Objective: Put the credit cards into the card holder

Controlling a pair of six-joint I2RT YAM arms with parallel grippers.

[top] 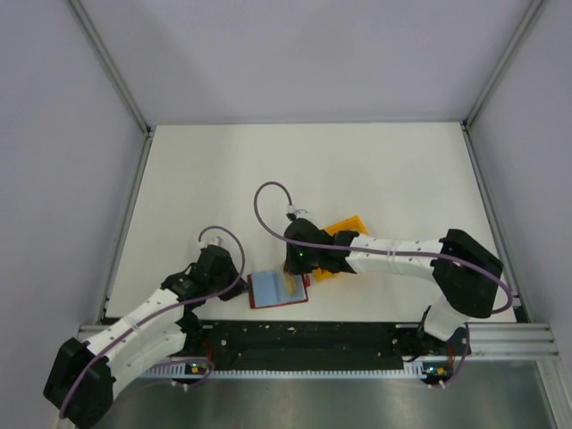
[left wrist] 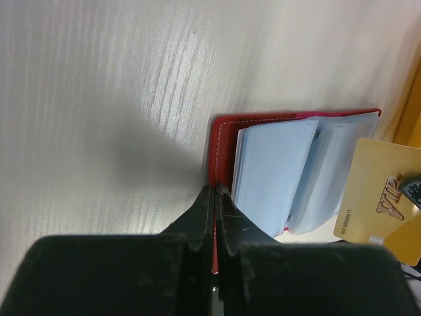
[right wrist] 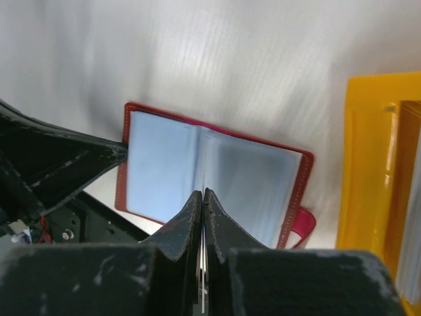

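Observation:
The red-edged card holder (top: 264, 290) lies spread on the table, its pale clear pockets (right wrist: 161, 164) facing up. At its left edge, my left gripper is shut on the thin red cover (left wrist: 227, 141). A gold card (left wrist: 370, 187) hangs over the right-hand pocket (left wrist: 332, 168), held by my right gripper, whose fingers are closed on it. Seen edge-on from the right wrist, the card is just a thin line between the fingertips. Whether its lower edge touches the pocket cannot be told.
To the right of the holder stands an orange-yellow box (right wrist: 368, 131), partly behind the right arm in the top view. A red strap (right wrist: 303, 224) sticks out from the holder's right side. The table's back half (top: 304, 156) is clear.

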